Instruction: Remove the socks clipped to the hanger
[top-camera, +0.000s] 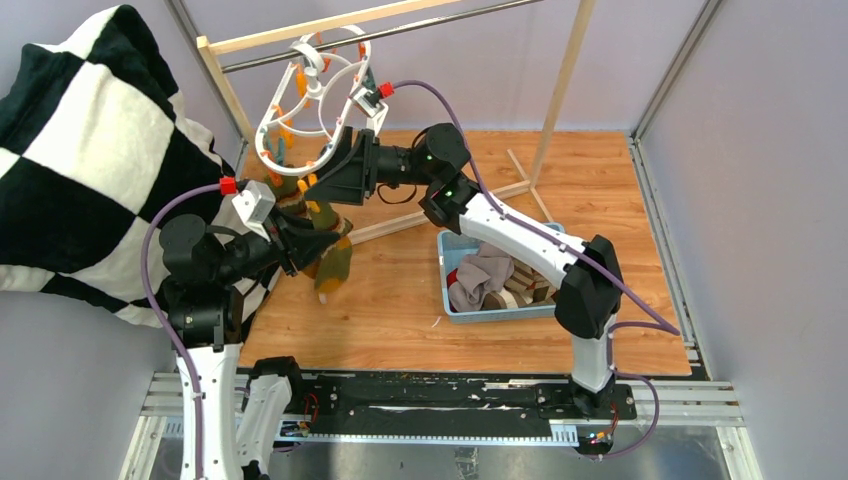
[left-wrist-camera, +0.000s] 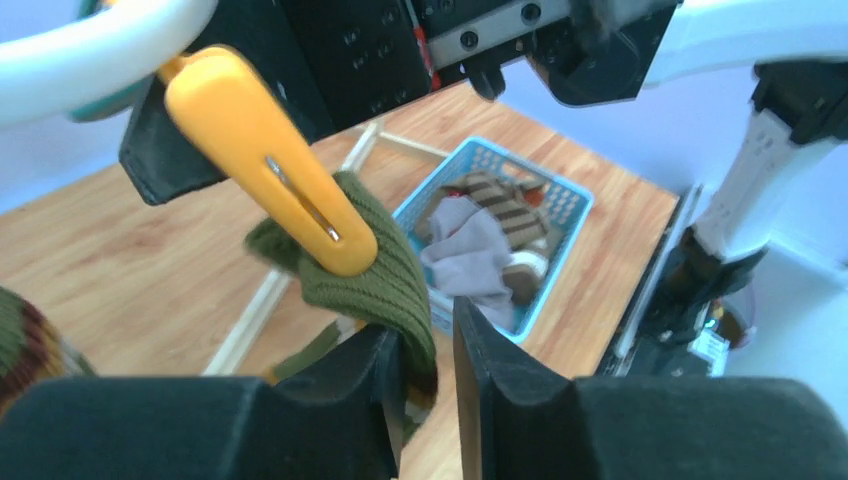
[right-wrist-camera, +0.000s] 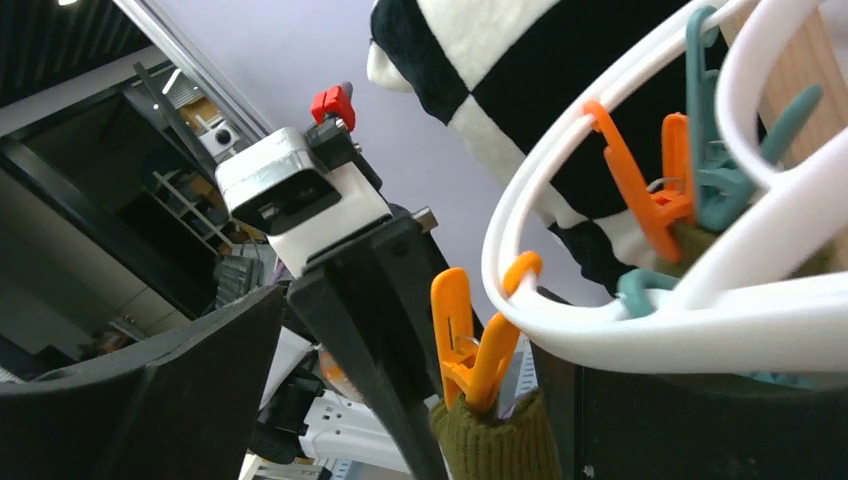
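A white clip hanger (top-camera: 272, 130) with orange and teal pegs hangs from the rail at upper left. A green striped sock (top-camera: 332, 265) hangs below an orange peg (left-wrist-camera: 270, 160). My left gripper is around the lower part of this sock (left-wrist-camera: 380, 250), its fingers part way apart; whether they grip it is unclear. My right gripper (top-camera: 325, 185) stands open at the hanger's front rim, around the orange peg and sock cuff (right-wrist-camera: 495, 445). Another sock (left-wrist-camera: 15, 360) hangs to the left.
A blue basket (top-camera: 448, 290) of loose socks sits on the wooden table right of centre. A wooden frame (top-camera: 560, 80) carries the rail. A checkered cushion (top-camera: 90, 120) fills the left side.
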